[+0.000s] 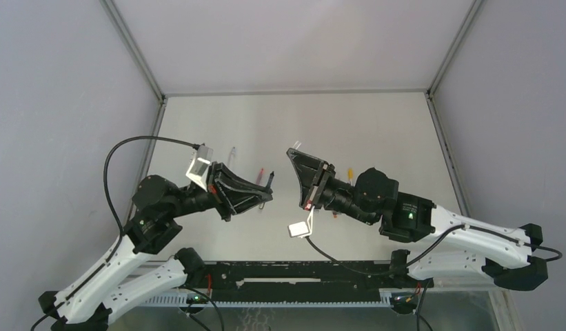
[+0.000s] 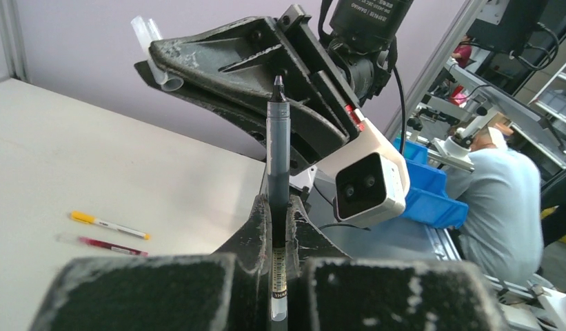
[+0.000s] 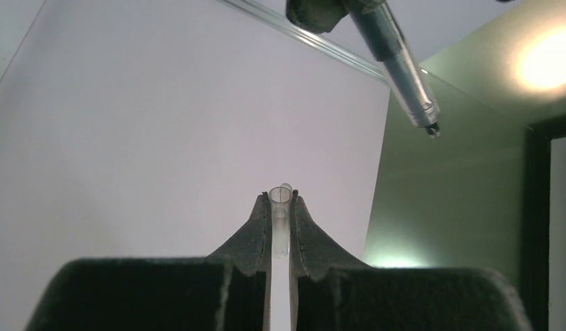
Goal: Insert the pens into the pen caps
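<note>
A dark-bodied pen [image 2: 278, 138] stands upright, tip up, with my left gripper [image 1: 267, 192] shut on it. Facing it, my right gripper [image 1: 291, 152] holds a clear cap [image 3: 280, 221] between its fingertips, its open end visible in the right wrist view. The pen and cap are apart, with a gap between the grippers. A yellow pen [image 2: 107, 222] and a red pen [image 2: 111, 245] lie on the table; in the top view a pale pen [image 1: 231, 155] and another red one [image 1: 260, 174] lie behind my left gripper.
The white table [image 1: 294, 121] is clear at the back. Walls [image 1: 73, 103] enclose it at the sides and back. Both arms reach over the table's front half.
</note>
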